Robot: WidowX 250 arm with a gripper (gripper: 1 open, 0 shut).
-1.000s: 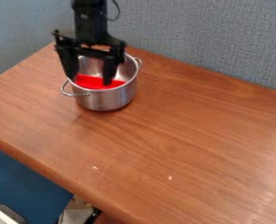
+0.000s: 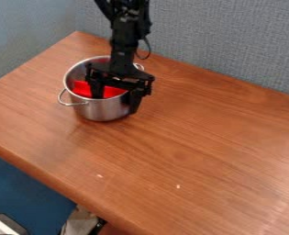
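A steel pot [image 2: 100,107] with side handles stands on the wooden table [image 2: 183,165] near its far left part. Red material [image 2: 81,87] shows inside it. My black gripper [image 2: 114,90] is down at the pot, its fingers reaching into or over the rim and hiding much of the interior. Whether it holds anything cannot be seen.
The table is clear to the right and front of the pot. A grey padded wall runs along the back. The table's left edge drops to a blue floor, with some clutter at the bottom left.
My gripper has come down from above the pot to its rim and interior, moving slightly right. The pot looks nearly unmoved.
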